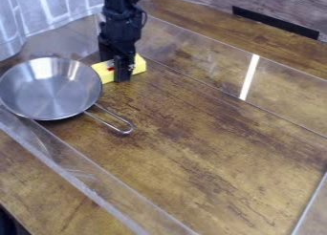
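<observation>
My black gripper (120, 69) reaches down from the top left onto a yellow object (136, 65), flat on the wood behind the pan. The fingertips are dark and small, low over the yellow object; what they grip is too small to make out. A steel frying pan (49, 86) lies at the left, its handle (118, 124) pointing toward the front right.
The wooden table (211, 153) is bare across the centre and right. Clear plastic edging runs along the left, back and right, with a white strip (250, 76) at the back right. A pale curtain (26, 14) hangs at the back left.
</observation>
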